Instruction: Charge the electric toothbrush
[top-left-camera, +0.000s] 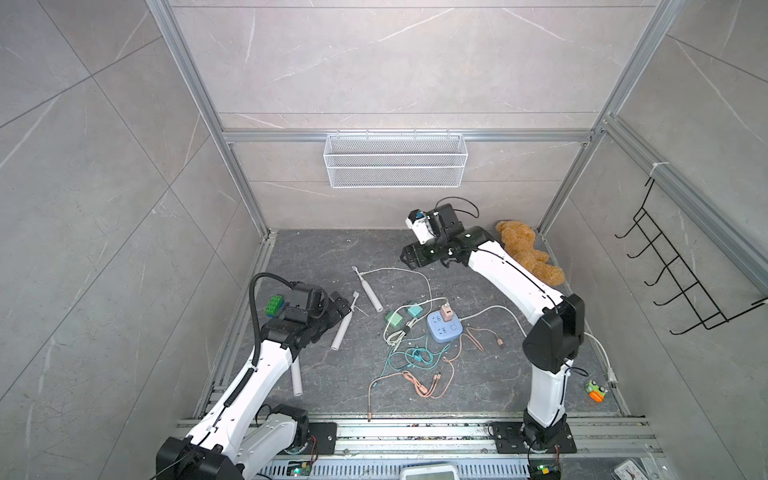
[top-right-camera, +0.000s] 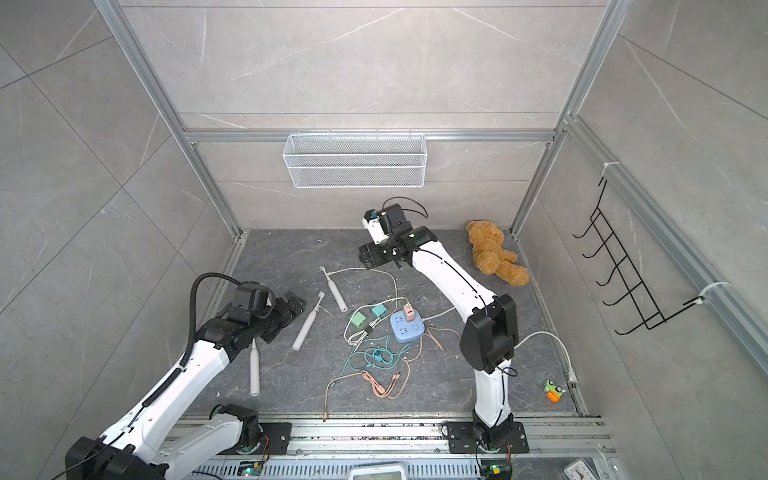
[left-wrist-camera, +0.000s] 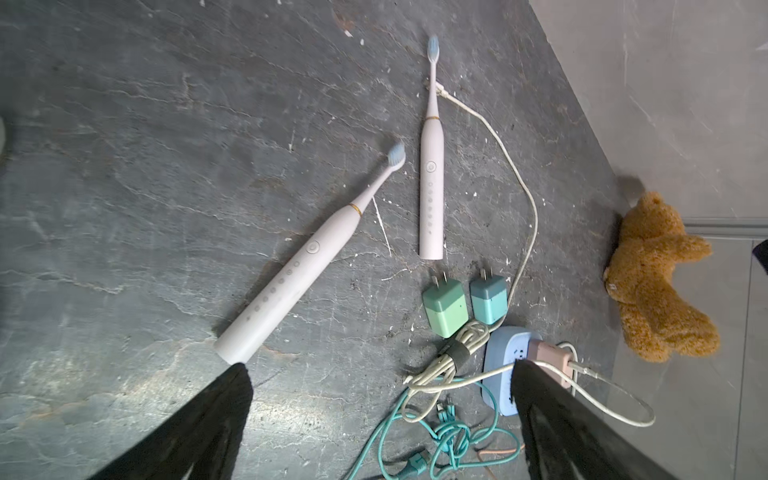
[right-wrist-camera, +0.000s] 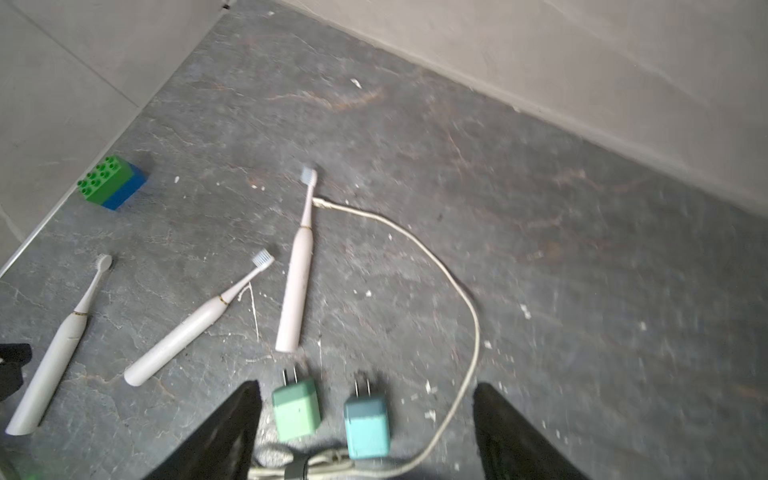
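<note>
Several white toothbrushes lie on the grey floor: the middle toothbrush (left-wrist-camera: 292, 284) and the far toothbrush (left-wrist-camera: 432, 180) in the left wrist view, plus a left toothbrush (right-wrist-camera: 56, 360) in the right wrist view. A white cable (right-wrist-camera: 432, 254) ends against the far toothbrush's neck. The blue power strip (top-left-camera: 445, 326) has a pink adapter (top-left-camera: 446, 313) in it, with a white cable in that adapter. My left gripper hangs open above the floor near the middle toothbrush, with nothing between its fingers. My right gripper is raised at the back, fingers apart, holding nothing.
Green (right-wrist-camera: 296, 408) and teal (right-wrist-camera: 368, 424) adapters lie loose. Tangled teal (top-left-camera: 420, 354) and pink (top-left-camera: 420, 385) cables spread at the front. A teddy bear (top-left-camera: 529, 253) sits back right, and a green block (top-left-camera: 274, 305) lies left. Back floor is mostly clear.
</note>
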